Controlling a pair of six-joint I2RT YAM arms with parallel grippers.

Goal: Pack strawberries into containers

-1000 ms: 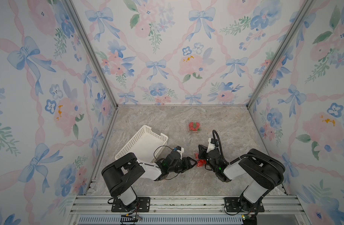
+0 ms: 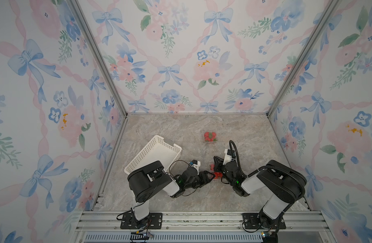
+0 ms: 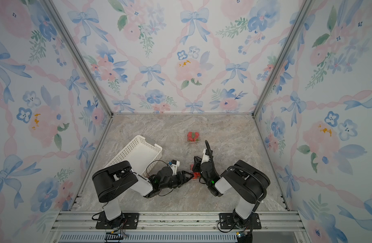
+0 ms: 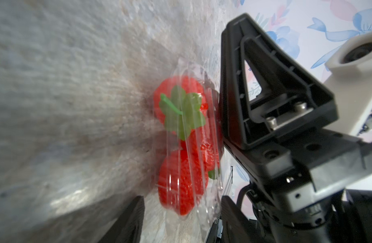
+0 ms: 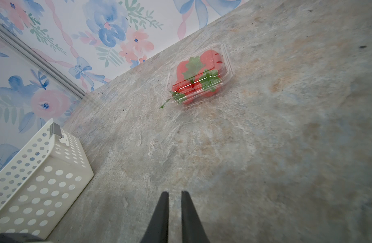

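A clear plastic container of strawberries [image 4: 182,178] rests on the table between my two arms, its rim layers facing my left gripper. That gripper stands part open, with its fingers [image 4: 127,220] spread to either side of the near end of the container. Against the other side of the container, in the left wrist view, is the black body of my right gripper. In the right wrist view its fingers are nearly together, and nothing clear shows between them. A second clear container with strawberries [image 5: 202,75] sits apart, farther back on the table.
At left stands a white perforated basket [image 2: 131,162], empty where its inside shows. Bare table [image 2: 250,133] lies around the far container and toward the right wall. Patterned walls close in the back and sides.
My left arm has shifted to the right, and its gripper has come slightly nearer the close container. The right arm, basket and far container look nearly unchanged.
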